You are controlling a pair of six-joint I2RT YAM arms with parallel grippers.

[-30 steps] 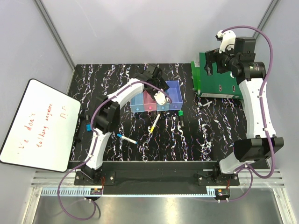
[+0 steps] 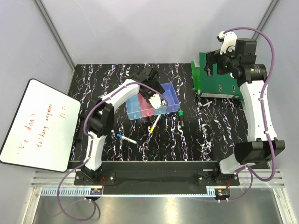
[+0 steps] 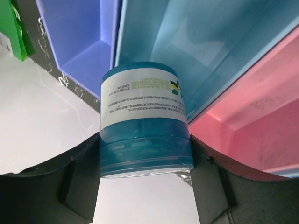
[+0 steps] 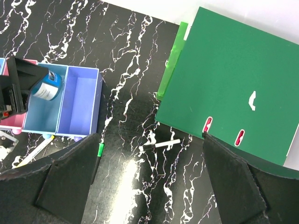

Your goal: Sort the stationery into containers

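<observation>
My left gripper holds a blue jar with a white label (image 3: 142, 95) between its fingers, low over the light-blue compartment (image 4: 43, 116) of the organizer, beside the pink compartment (image 3: 252, 135) and the dark-blue compartment (image 4: 78, 105). In the top view the left arm hides much of the organizer. My right gripper stands open over the right side of the table, nothing between its fingers. Loose markers lie on the table: yellow (image 2: 154, 124), blue (image 2: 127, 138), green-capped (image 2: 181, 118) and a small white one (image 4: 162, 143).
A green folder (image 2: 219, 81) rests at the back right. A whiteboard with red writing (image 2: 37, 126) fills the left. The table's front middle holds only the markers and is otherwise clear.
The organizer has shifted a little toward the front and left, along with my left gripper. The right arm looks essentially still.
</observation>
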